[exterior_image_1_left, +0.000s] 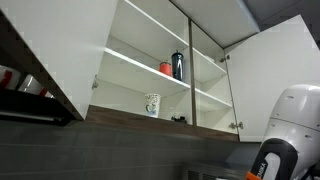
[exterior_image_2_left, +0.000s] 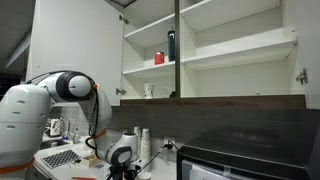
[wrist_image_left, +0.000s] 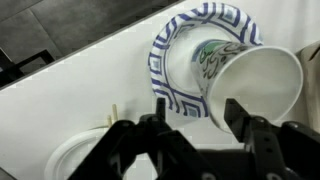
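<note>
A white mug (wrist_image_left: 260, 88) with a green and blue pattern on its outside stands on a plate (wrist_image_left: 161, 62) with a blue patterned rim in the wrist view. My gripper is open over the near side of the mug. Its right fingertip overlaps the mug's opening, while the left one lies outside, over the plate's edge. The mug's wall appears in the gap between them; whether either finger touches it cannot be told. In exterior view 2 the arm (exterior_image_2_left: 88, 88) bends down to the counter, with the fingers hard to make out.
Another white dish (wrist_image_left: 70, 158) lies at the lower left of the wrist view. The open cabinet holds a patterned mug (exterior_image_1_left: 153, 104), a red can (exterior_image_1_left: 165, 68) and a dark bottle (exterior_image_1_left: 178, 66). A black appliance (exterior_image_2_left: 245, 150) stands on the right.
</note>
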